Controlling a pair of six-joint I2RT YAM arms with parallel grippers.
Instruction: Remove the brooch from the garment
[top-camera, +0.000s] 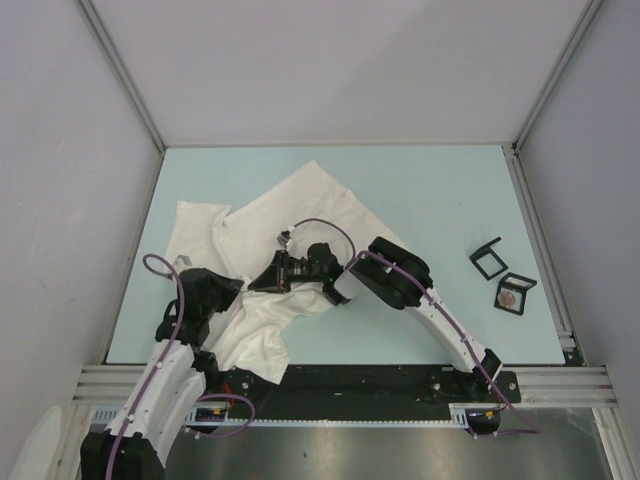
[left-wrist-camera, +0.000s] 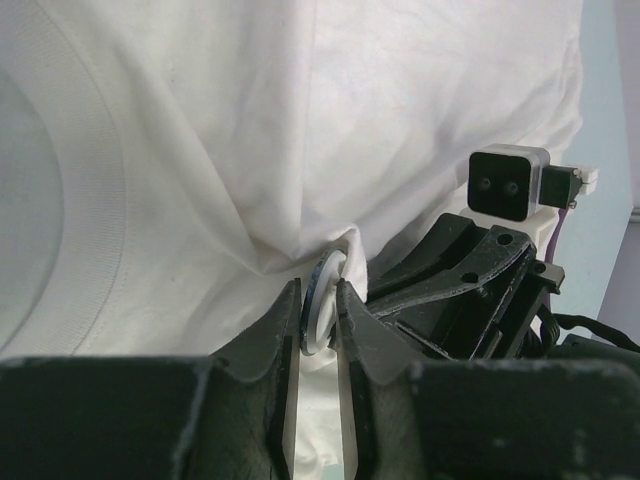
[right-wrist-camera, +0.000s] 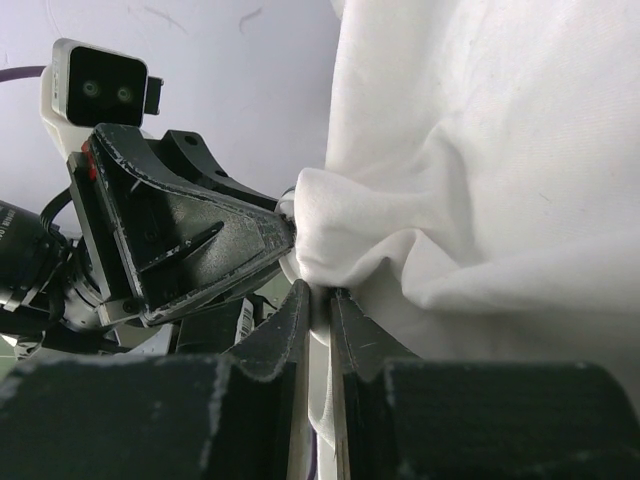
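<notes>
A white garment (top-camera: 300, 200) lies spread on the pale table, gathered up between my two grippers. In the left wrist view my left gripper has its fingertips on a dark-edged oval piece (left-wrist-camera: 318, 298), likely the brooch, with white fabric folded behind it. My right gripper (top-camera: 256, 283) meets it from the right, close against the left one. In the right wrist view the fingertips of my right gripper are at a bunched fold of cloth, which hides whatever is between them. How far either finger is closed is hard to see.
Two small dark-framed objects (top-camera: 486, 260) lie at the table's right side, one (top-camera: 510, 299) with a reddish item inside. The table (top-camera: 440, 200) is bare at the back right. Both arms crowd the front left of the table.
</notes>
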